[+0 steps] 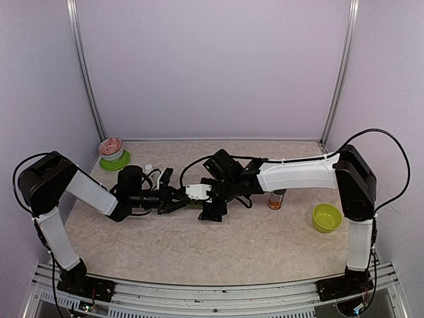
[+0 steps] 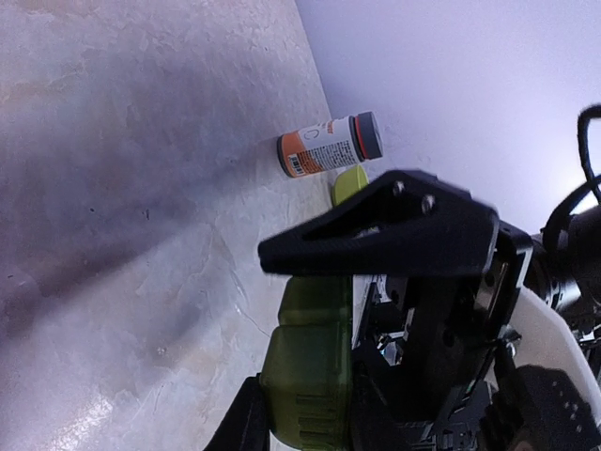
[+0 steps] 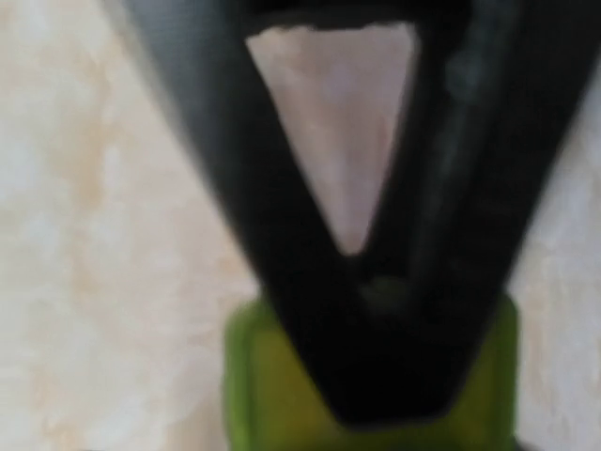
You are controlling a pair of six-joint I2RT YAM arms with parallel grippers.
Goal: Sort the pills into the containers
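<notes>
A green pill box (image 2: 305,376) is between the fingers of my left gripper (image 1: 184,200), which is shut on it above the table. In the top view only a sliver of the box shows between the two grippers. My right gripper (image 1: 207,207) is right beside the box, close to the left one. In the right wrist view a dark finger (image 3: 390,376) covers part of the blurred green box (image 3: 241,376); how far that finger stands apart is hidden. The box's contents cannot be made out.
An orange-labelled bottle (image 1: 275,199) with a dark cap stands right of the grippers, by the right arm's forearm. Farther right is a yellow-green bowl (image 1: 326,218). At the back left, a patterned bowl (image 1: 111,147) rests on a green plate (image 1: 122,161). A white-capped item (image 1: 148,168) stands behind the left arm. The front table is clear.
</notes>
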